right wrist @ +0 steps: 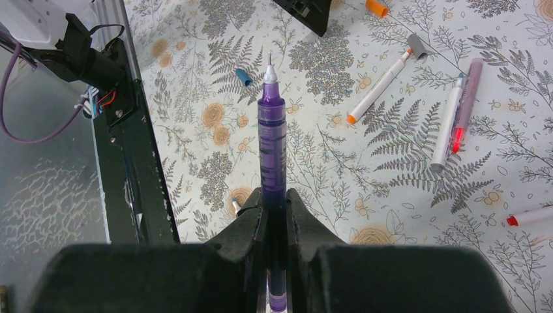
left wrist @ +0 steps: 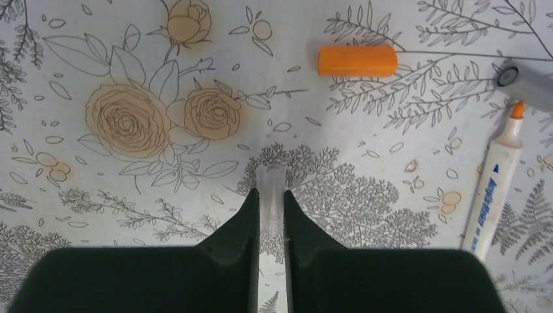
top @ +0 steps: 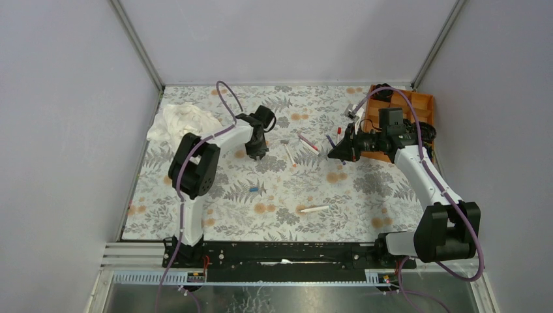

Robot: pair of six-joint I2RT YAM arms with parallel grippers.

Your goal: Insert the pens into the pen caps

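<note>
A purple pen (right wrist: 272, 140) stands tip up in the right wrist view, with my right gripper shut on its lower barrel. Between the fingertips of my left gripper is a clear cap (left wrist: 274, 179); the fingers lie close along both its sides, but whether they press on it I cannot tell. From above, my left gripper (top: 258, 156) is low over the left-centre of the cloth. An orange cap (left wrist: 357, 61) and a grey cap (left wrist: 527, 85) lie loose nearby. The grey cap's mouth is close to the tip of an orange-tipped white pen (left wrist: 493, 186).
Elsewhere on the cloth lie a blue cap (right wrist: 243, 77), a pink pen (right wrist: 467, 104) beside a white pen (right wrist: 447, 127), and a white pen (top: 314, 208) near the front. A wooden tray (top: 420, 104) stands back right; white cloth (top: 179, 124) is back left.
</note>
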